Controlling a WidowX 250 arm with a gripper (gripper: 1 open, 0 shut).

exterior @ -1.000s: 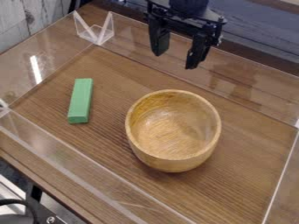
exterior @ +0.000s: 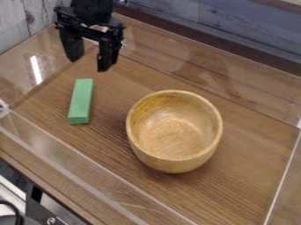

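A green rectangular block (exterior: 81,101) lies on the wooden table at the left. A large yellow round bowl (exterior: 174,130) sits right of it. My dark gripper (exterior: 88,54) hangs in the upper left, above and behind the green block, apart from it, with its two fingers spread open and nothing seen between them.
The wooden table (exterior: 247,176) is clear around the bowl and at the back right. A dark blue wall or edge runs along the back right. A pale grey wall is at the upper left.
My gripper has moved left from the upper middle and right, behind the bowl, to the upper left above the green block. The block and bowl have not moved.
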